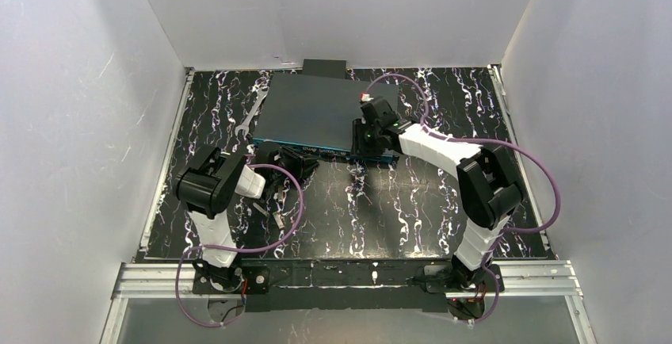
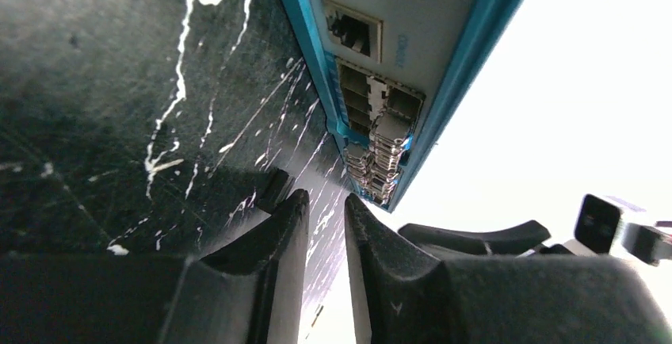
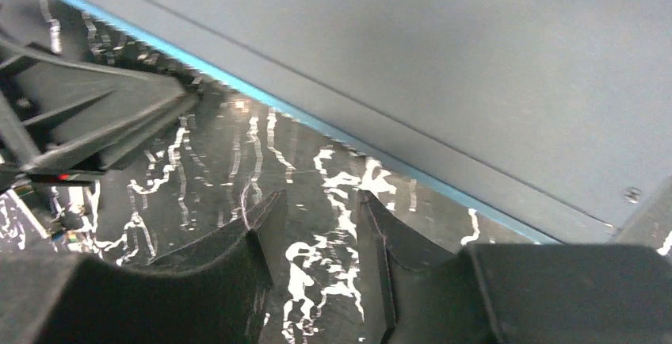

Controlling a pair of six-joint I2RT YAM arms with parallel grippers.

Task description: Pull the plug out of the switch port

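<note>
The dark grey switch with its blue front edge takes up the back middle of the table. Its port face shows in the left wrist view, with a square socket and several metal-framed ports. Just in front of that face, my left gripper stands part open; table shows between its fingers, nothing held. A small black block appears beside one fingertip; whether it is a plug, I cannot tell. My right gripper is open and empty, over the switch's front edge towards its right end.
A wrench lies left of the switch. Small loose pieces lie near the left arm. Purple cables loop along both arms. The front middle of the table is clear.
</note>
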